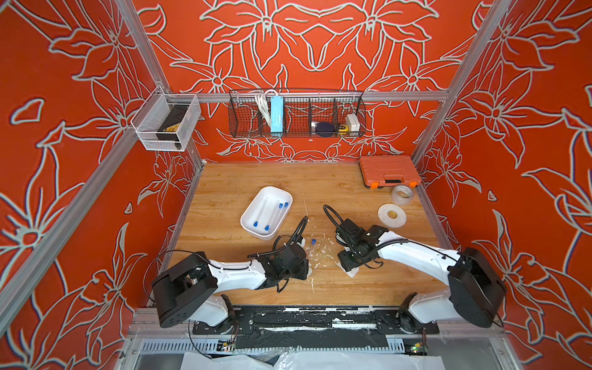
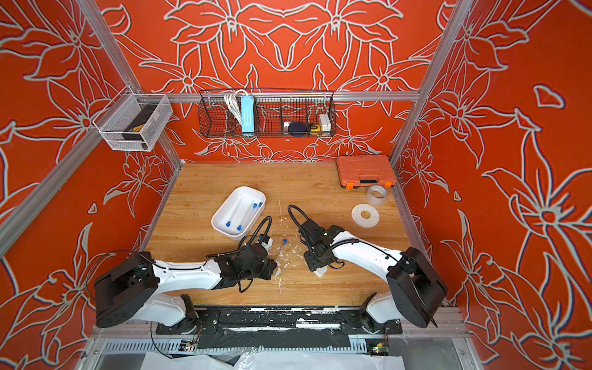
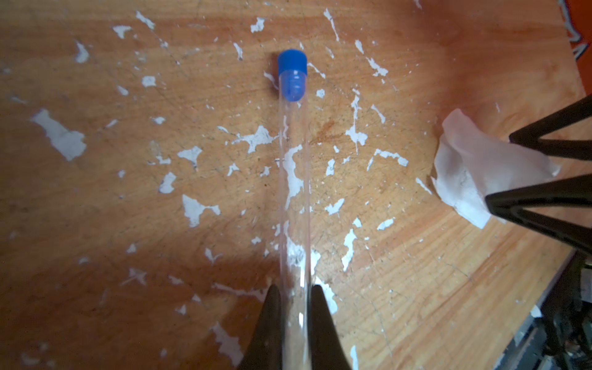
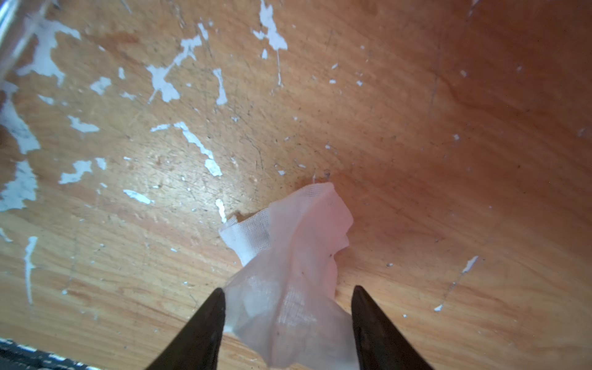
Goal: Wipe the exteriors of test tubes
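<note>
A clear test tube with a blue cap (image 3: 292, 61) lies in the fingers of my left gripper, which is shut on it above the scuffed tabletop. My right gripper is open around a crumpled white wipe, to the right of the tube; in the left wrist view the wipe (image 3: 474, 166) reaches down toward the wood. More blue-capped tubes lie in the white tray (image 1: 245, 225) at the back left of the arms.
An orange case (image 1: 388, 166), a tape roll (image 1: 402, 188) and a white ring (image 1: 399, 219) sit at the right back. Wire baskets hang on the walls. The back middle of the table is clear.
</note>
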